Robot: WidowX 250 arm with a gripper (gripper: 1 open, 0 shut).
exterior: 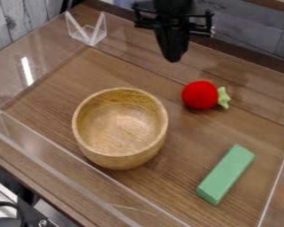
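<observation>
A red round object with a green top (pixel 199 95), like a tomato or pepper, lies on the wooden tabletop right of centre. The dark gripper (pixel 173 43) hangs above and behind it at the top centre, apart from it. Whether its fingers are open or shut is hard to tell.
A large tan bowl (pixel 118 142) stands at the lower left of centre. A green block (pixel 224 175) lies at the lower right. A clear plastic V-shaped object (pixel 90 28) is at the top left. The table's left part is mostly clear.
</observation>
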